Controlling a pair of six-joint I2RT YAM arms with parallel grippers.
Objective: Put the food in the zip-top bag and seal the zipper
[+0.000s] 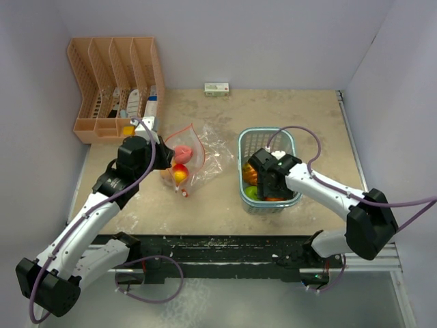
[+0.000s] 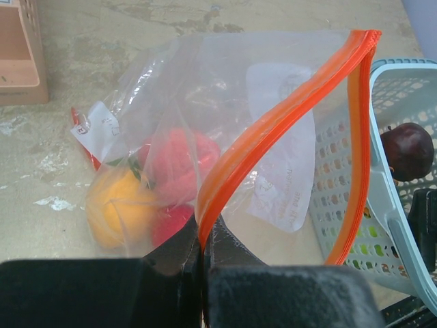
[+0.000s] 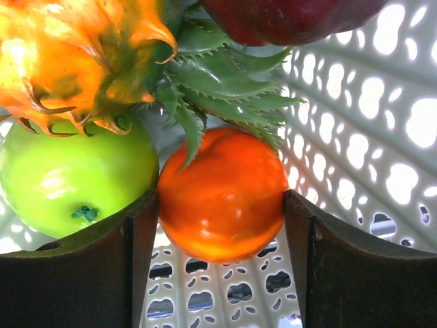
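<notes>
My left gripper is shut on the orange zipper edge of the clear zip top bag (image 2: 283,116), whose mouth gapes open to the right. Inside the bag sit a yellow fruit (image 2: 121,210) and pinkish-red pieces of food (image 2: 181,164), seen through the plastic. My right gripper is down in the pale blue basket (image 1: 247,140). Its fingers stand parted on both sides of a round orange-red fruit (image 3: 220,184), touching or nearly touching it; a firm hold cannot be made out.
Close around that fruit in the basket are a green fruit (image 3: 75,178), an orange spiky fruit with green leaves (image 3: 75,61) and a dark red fruit (image 3: 293,17). A peach-coloured divided rack (image 1: 116,82) stands at back left, a small box (image 1: 216,89) at the back. Table between bag and basket is clear.
</notes>
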